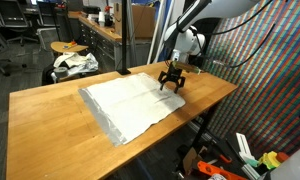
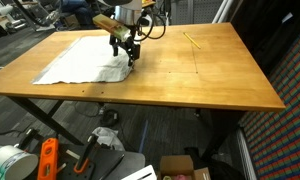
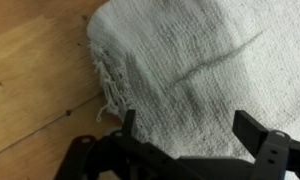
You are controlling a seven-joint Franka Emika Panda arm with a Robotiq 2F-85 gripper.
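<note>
A white cloth (image 1: 134, 102) lies spread on the wooden table, with a few low wrinkles. In the wrist view the cloth (image 3: 195, 75) fills most of the picture, and its frayed edge shows at the left with bare wood beyond. My gripper (image 1: 171, 88) is over the cloth's end nearest the robot arm. Its fingers stand wide apart, with only cloth visible below and between the fingertips. From the other side, the gripper (image 2: 123, 50) appears low over the cloth (image 2: 85, 62); whether it touches the fabric, I cannot tell.
Bare wooden table (image 2: 205, 75) stretches away on one side of the cloth, with a thin yellow stick (image 2: 192, 41) lying on it. More clear tabletop (image 1: 45, 120) shows on the other side. A cardboard box (image 2: 180, 168) stands below the table.
</note>
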